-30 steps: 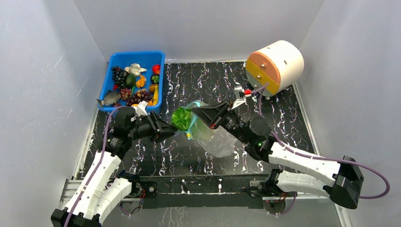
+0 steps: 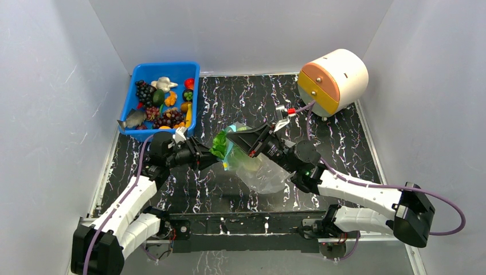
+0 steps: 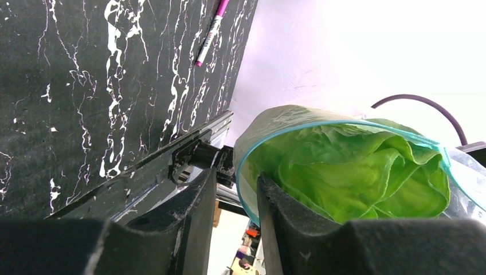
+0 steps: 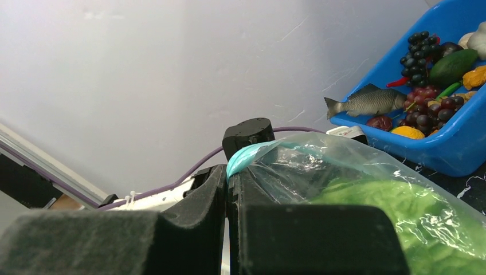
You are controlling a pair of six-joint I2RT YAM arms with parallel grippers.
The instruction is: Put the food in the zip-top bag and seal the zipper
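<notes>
The clear zip top bag [image 2: 266,175] hangs tilted above the table, its blue-edged mouth facing left. Green leafy food [image 3: 367,172] sits in that mouth, with some still bulging out at the opening [image 2: 219,144]. My right gripper is shut on the bag's blue rim [image 4: 243,157], which comes out from between its fingertips. At the lower side of the mouth, my left gripper stands part open. The blue rim passes through the gap between its fingers, and neither finger visibly clamps it. The far end of the bag hangs free.
A blue bin [image 2: 198,86] of toy food stands at the back left, behind the left arm. A cream drum-shaped box [image 2: 352,74] is at the back right. A pink marker [image 3: 209,40] lies on the dark table [image 2: 240,97], otherwise mostly bare.
My left gripper has shifted right, closer against the bag's mouth. Less of the green leaf shows outside the opening. The right arm has edged slightly left with the bag's rim held.
</notes>
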